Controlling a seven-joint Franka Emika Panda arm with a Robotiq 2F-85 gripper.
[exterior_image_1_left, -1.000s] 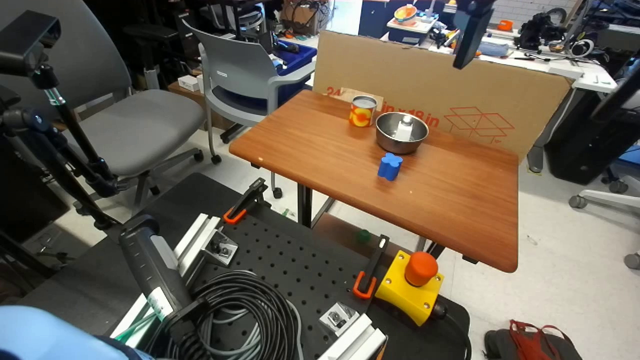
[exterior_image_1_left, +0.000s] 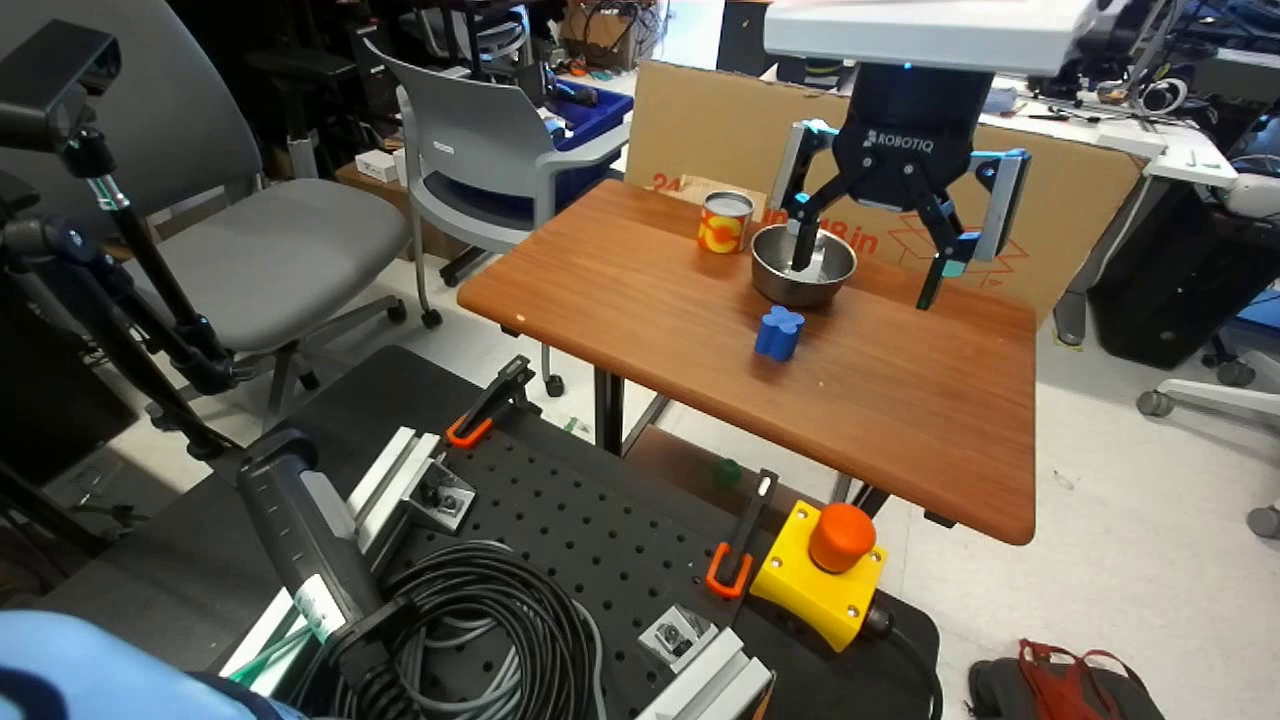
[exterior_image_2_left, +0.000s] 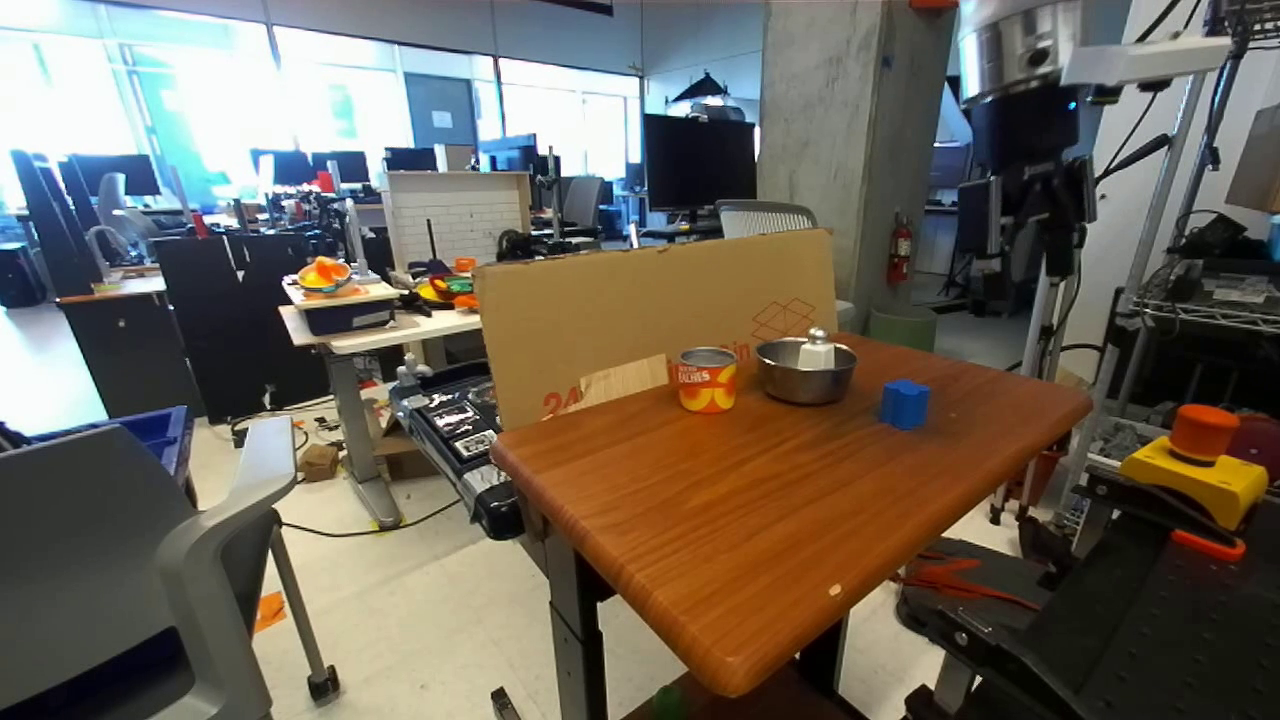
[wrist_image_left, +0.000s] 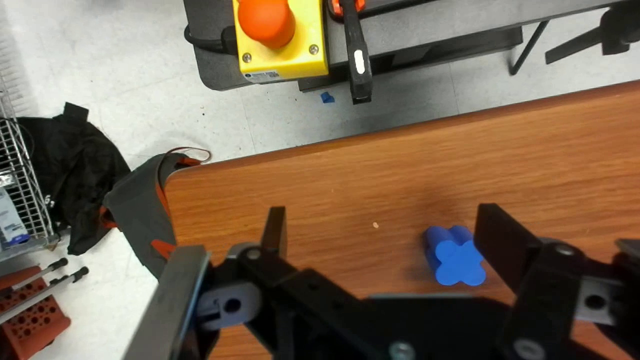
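My gripper (exterior_image_1_left: 864, 278) hangs above the right part of the table, fingers wide open with nothing between them. Below it on the wood stands a blue flower-shaped block (wrist_image_left: 459, 258), which the wrist view shows near the finger on the right. A steel bowl (exterior_image_2_left: 801, 384) sits farther back, holding a white shaker with a metal knob (exterior_image_2_left: 817, 349). Beside the bowl is a peach can (exterior_image_2_left: 707, 382). In exterior view 1 one finger hides part of the bowl and shaker.
Upright cardboard (exterior_image_1_left: 708, 126) lines the back of the wooden table (exterior_image_1_left: 624, 318). A black bench carries a yellow box with an orange button (exterior_image_1_left: 823, 570), across a gap from the table's front edge. The table's right end is bare.
The gripper has come down into fuller view over the table's right side, with both fingers visible. The block, bowl, shaker and can have stayed in place.
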